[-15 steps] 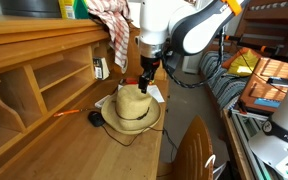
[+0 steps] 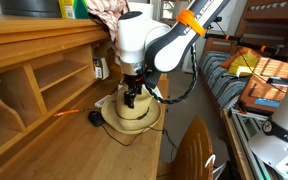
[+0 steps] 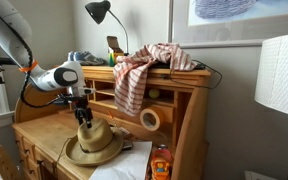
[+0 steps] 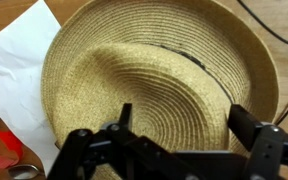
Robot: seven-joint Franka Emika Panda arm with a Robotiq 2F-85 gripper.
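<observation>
A tan straw hat (image 2: 134, 112) with a dark band lies brim down on the wooden desk, its crown upward. Just over the crown, my gripper (image 2: 134, 92) points down with its fingers open. The wrist view has the hat (image 4: 154, 75) filling most of the picture, and the two dark fingers (image 4: 124, 115) stand apart across its crown. Whether either fingertip touches the straw cannot be told. In the second exterior view the hat (image 3: 96, 145) sits below the gripper (image 3: 84, 119).
White paper (image 3: 132, 160) lies beside the hat, near an orange item (image 3: 161, 163). A dark mouse-like object (image 2: 95, 118) and a cable are close to the brim. Wooden cubbies (image 2: 54, 75) line the desk's back; a striped cloth (image 3: 139, 75) hangs over the top. The near desktop is clear.
My gripper has come down and left toward the hat's crown, from above and to its right. The hat appears to lie in the same place.
</observation>
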